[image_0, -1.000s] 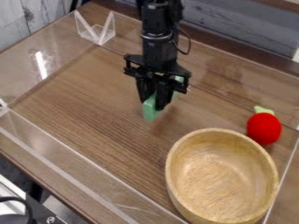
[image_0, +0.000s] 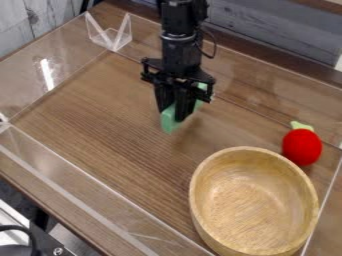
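My black gripper (image_0: 175, 96) hangs from the top centre over the wooden table, shut on a small green object (image_0: 171, 120), which shows below and behind the fingers. Its exact shape is partly hidden by the gripper.
A round wooden bowl (image_0: 254, 231) fills the lower right. A red tomato-like object (image_0: 302, 148) with a green top lies at the right. A clear wire-like or plastic item (image_0: 111, 30) stands at the back left. The left and middle table are clear.
My gripper has shifted very slightly with the green object; otherwise the scene looks the same.
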